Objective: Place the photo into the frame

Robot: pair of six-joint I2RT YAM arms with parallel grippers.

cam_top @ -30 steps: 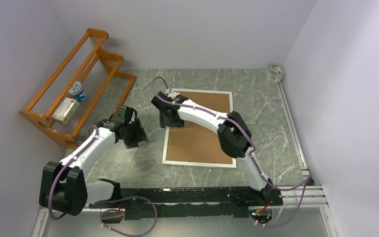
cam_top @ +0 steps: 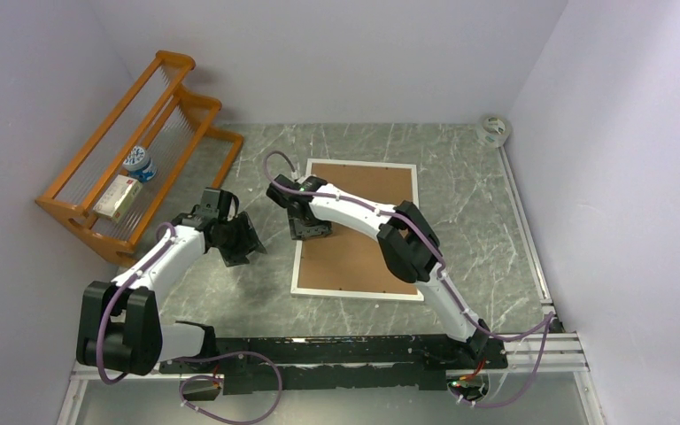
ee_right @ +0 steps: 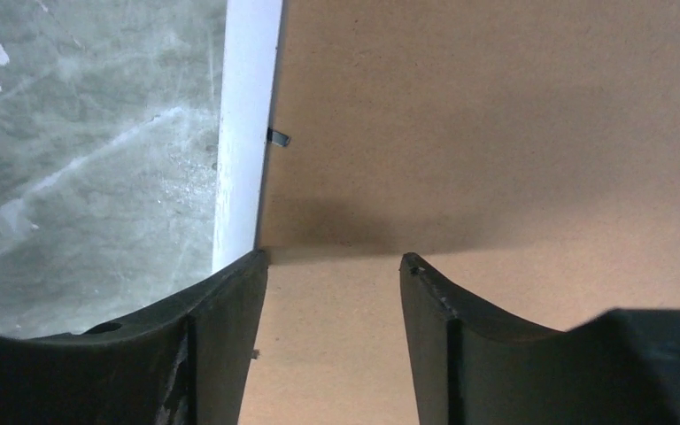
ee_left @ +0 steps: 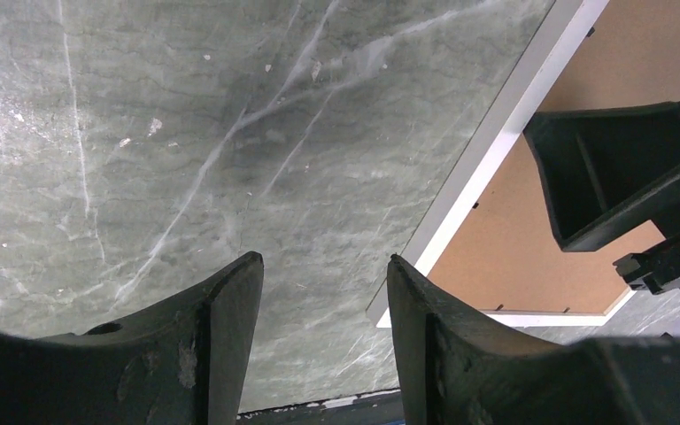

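Note:
The white-edged frame (cam_top: 296,272) lies flat on the table with its brown backing board (cam_top: 363,261) facing up. Small dark tabs stick out along the inner edge. My right gripper is part open over the frame's left edge, with only backing board and white border visible beneath the gap. To the left of the frame my left gripper hangs above bare marble, part open and empty. No photo can be made out in any view.
A wooden rack (cam_top: 177,133) with a white-lidded jar (cam_top: 139,163) and a small box (cam_top: 118,198) stands at the left. A tape roll (cam_top: 493,130) sits at the back right. Marble to the right of the frame is clear.
The right gripper has come slightly toward the front, along the frame's left edge. The left arm has shifted only a little.

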